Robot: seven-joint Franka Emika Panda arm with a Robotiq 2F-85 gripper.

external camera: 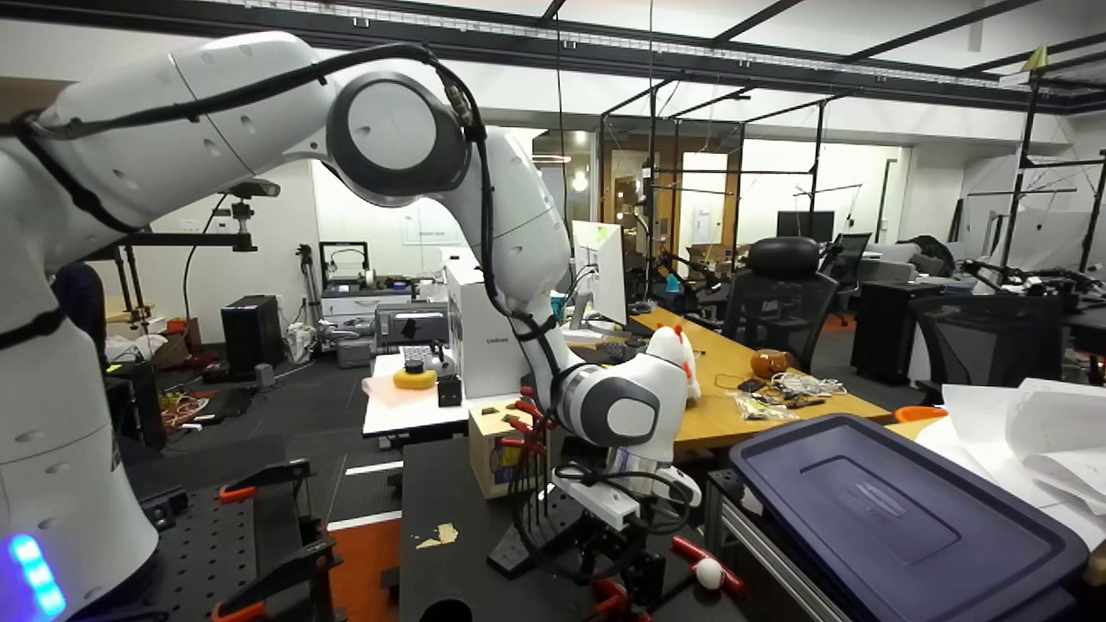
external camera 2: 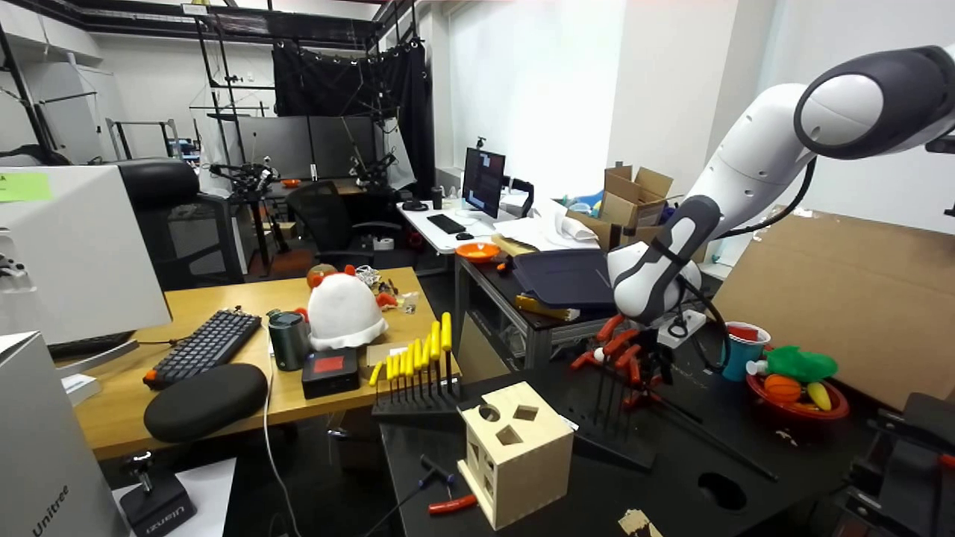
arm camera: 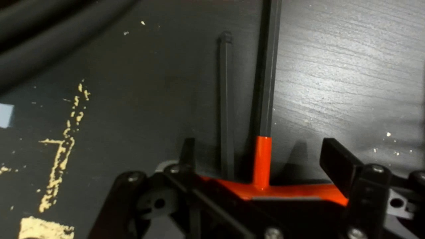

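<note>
In the wrist view, a red T-handle hex key [arm camera: 262,167] lies on the black table, its dark shaft pointing away. Its red crossbar runs between the fingers of my open gripper, one finger standing at either end, with the lower part hidden by the gripper body. Left of that shaft a shorter black hex rod [arm camera: 226,103] extends from under the gripper. From outside, the gripper [external camera: 619,580] hangs low over the table among red handles. A black rack [external camera 2: 613,443] holding red-handled keys stands beside it.
Near the gripper are a red handle [external camera: 732,582] and a white ball [external camera: 709,574]. A wooden shape box [external camera 2: 519,456] and a rack of yellow-handled keys [external camera 2: 416,403] stand across the table. A blue cup [external camera 2: 744,349] and a red bowl [external camera 2: 797,412] occupy the other side.
</note>
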